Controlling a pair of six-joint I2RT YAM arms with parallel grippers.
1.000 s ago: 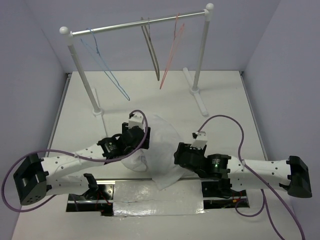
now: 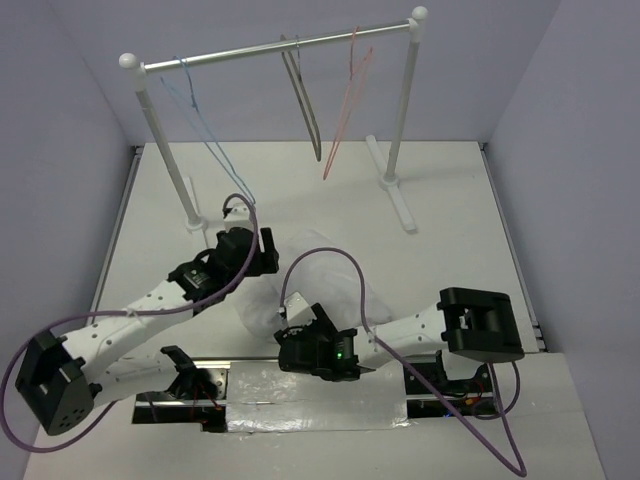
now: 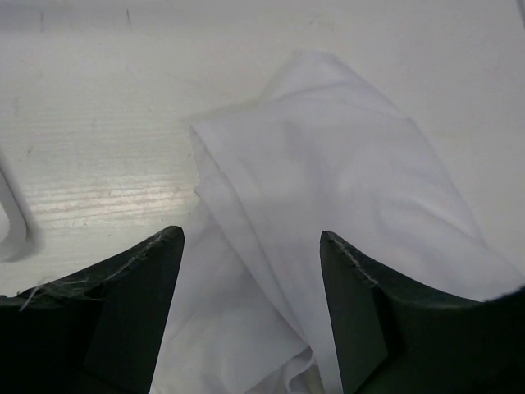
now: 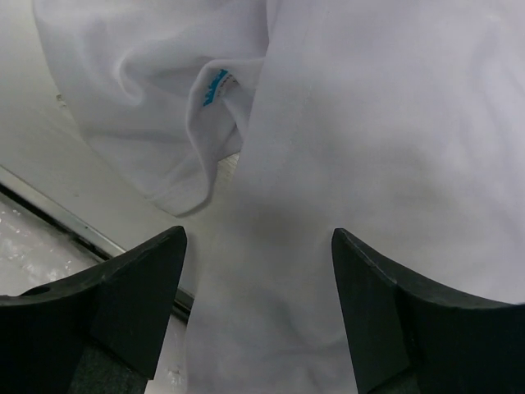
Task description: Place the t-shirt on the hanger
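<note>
A white t shirt [image 2: 330, 280] lies crumpled and partly folded on the white board, partly hidden under both arms. My left gripper [image 2: 255, 250] is over its upper left part; in the left wrist view the cloth [image 3: 361, 172] lies beneath the open fingers. My right gripper [image 2: 305, 325] is low over the lower part near the board's front edge; its open fingers frame the fabric [image 4: 385, 131], where a small blue label shows in a fold. Neither gripper visibly holds cloth.
A rack bar [image 2: 255, 50] carries a blue hanger [image 2: 220, 155], a grey hanger [image 2: 305, 110] and a pink hanger [image 2: 345, 110]. Its white feet [image 2: 400, 205] stand at either side. The board's right part is clear. A silver strip [image 2: 315, 400] runs along the front.
My right gripper has moved left across the shirt and toward the front. My left gripper has moved up and left toward the blue hanger's lower end.
</note>
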